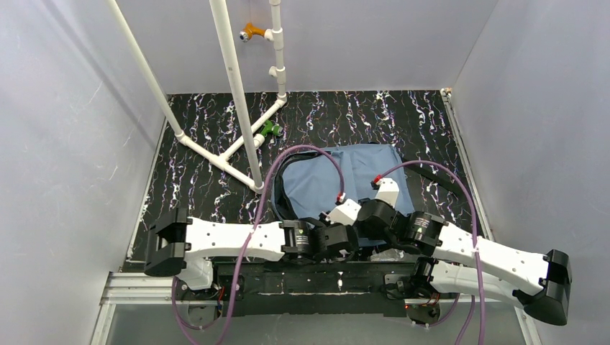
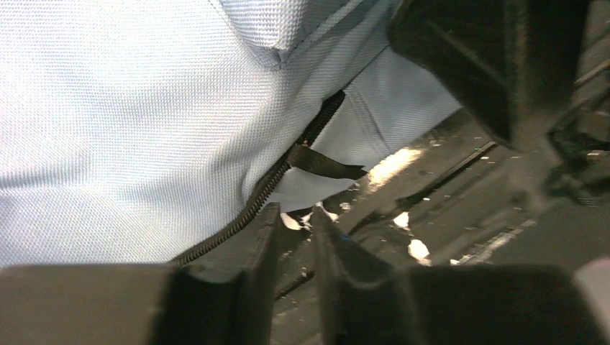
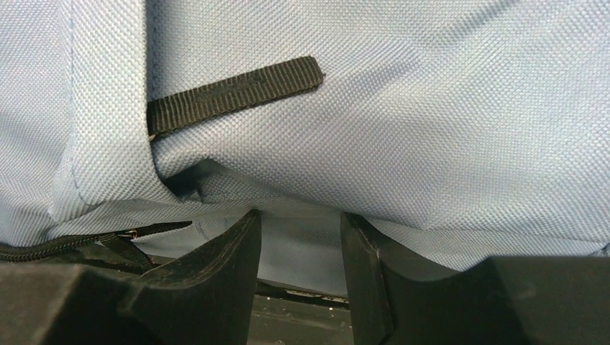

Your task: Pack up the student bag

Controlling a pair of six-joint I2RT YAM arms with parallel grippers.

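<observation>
The blue student bag (image 1: 316, 187) lies flat on the dark floor, its front part hidden beneath both arms. In the left wrist view, a black zipper (image 2: 267, 181) runs along the bag's edge, with a dark fabric tab (image 2: 327, 165) sticking out. My left gripper is slightly open just off that edge, its narrow gap empty. My right gripper is open wider, facing a fold of the bag's cloth (image 3: 431, 136); I see nothing gripped. Left of it are a black strap end (image 3: 237, 95) and another zipper stretch (image 3: 57, 246).
Both wrists crowd together over the bag's front, and a black part of the other arm (image 2: 496, 65) looms close in the left wrist view. A white pipe frame (image 1: 241, 108) stands at the left. Bare floor (image 1: 345, 118) lies behind the bag.
</observation>
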